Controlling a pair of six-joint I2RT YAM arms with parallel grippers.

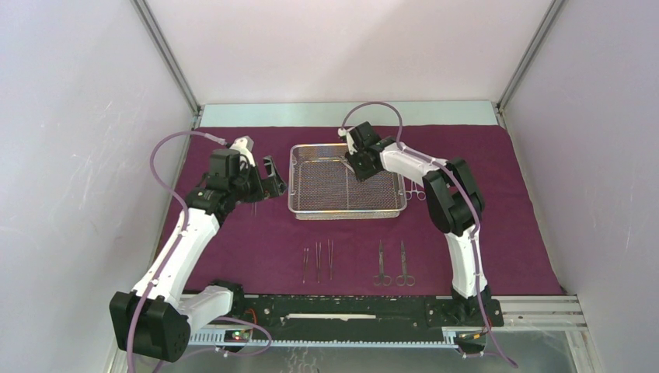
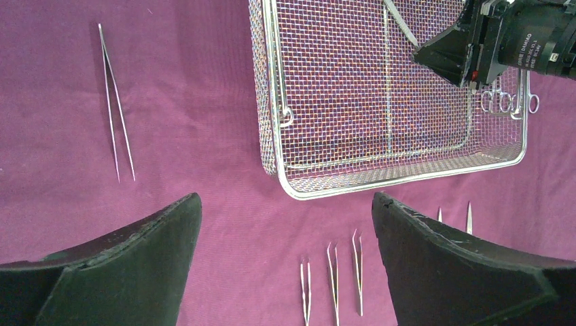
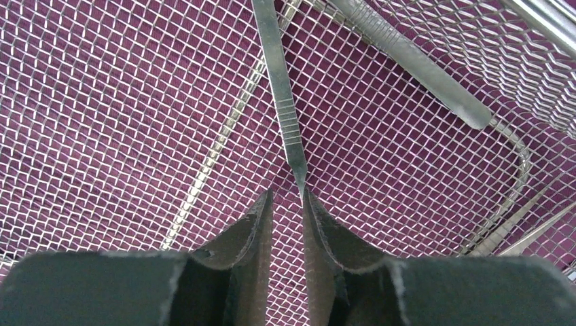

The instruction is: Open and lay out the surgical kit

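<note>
The mesh tray (image 1: 311, 211) sits mid-cloth. Inside, my right gripper (image 1: 357, 172) is low; in the right wrist view its fingertips (image 3: 309, 204) are a little apart beside the pointed end of a flat steel instrument (image 3: 278, 81). A thicker handle (image 3: 435, 81) lies alongside, with slender tips at the lower right. Whether anything is between the fingers is unclear. My left gripper stands open and empty left of the tray, over the cloth near a long pair of tweezers (image 2: 109, 81).
In front of the tray lie several tweezers (image 1: 319, 264) and two scissors (image 1: 381, 268). Ringed instruments (image 1: 416, 194) are at its right edge. The cloth at far right (image 1: 513, 233) is clear.
</note>
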